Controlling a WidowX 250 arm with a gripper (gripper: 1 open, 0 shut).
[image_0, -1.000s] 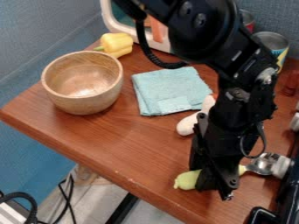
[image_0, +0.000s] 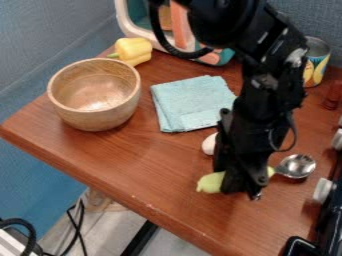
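Observation:
The black arm comes down from the top, its gripper (image_0: 241, 178) low over the wooden table at the right of centre. A pale green spoon handle (image_0: 210, 183) lies at the gripper, partly hidden behind it; whether the fingers are closed on it I cannot tell. The metal bowl of the spoon sticks out just right of the gripper. A white object (image_0: 209, 144) is partly hidden left of the arm.
A wooden bowl (image_0: 92, 96) and a yellow pepper-like object (image_0: 132, 50) sit at the left back, beside a folded blue cloth (image_0: 191, 103). A can (image_0: 317, 62) and black equipment (image_0: 325, 232) line the right. The front-left tabletop is clear.
The gripper and the spoon have moved toward the back of the table, upward in view. The spoon has shifted slightly left and up.

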